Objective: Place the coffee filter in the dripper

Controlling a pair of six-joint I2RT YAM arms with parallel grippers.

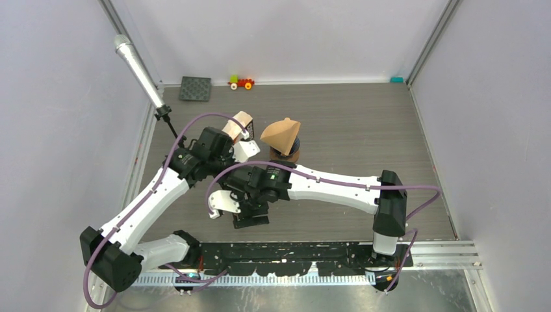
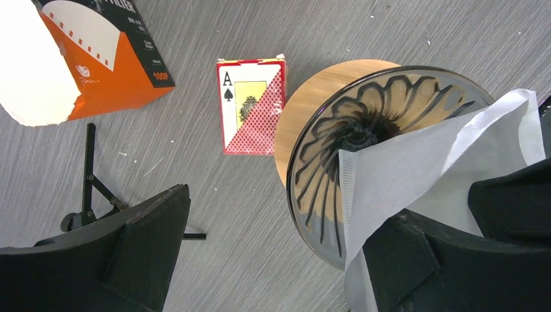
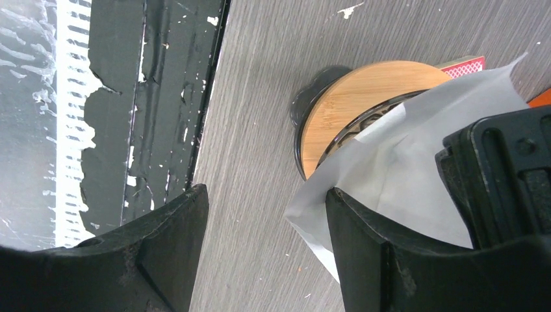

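Observation:
A white paper filter (image 2: 416, 175), upside unclear, spreads across the mouth of the clear ribbed dripper (image 2: 312, 188) in the left wrist view. My left gripper is open; one finger overlaps the filter and seems to sit inside its opening, while the other stands clear. In the right wrist view the filter (image 3: 396, 156) covers most of the dripper (image 3: 354, 125). My right gripper is part open, its right-hand finger against the filter by the paper's corner. How deep the paper sits is hidden. From above, my arms cover the dripper.
A wooden collar (image 2: 292, 123) surrounds the dripper. Beside it lie a card pack (image 2: 250, 107) and an orange filter box (image 2: 123, 71). A brown paper cone (image 1: 281, 135) stands behind the arms. The table's right side is free.

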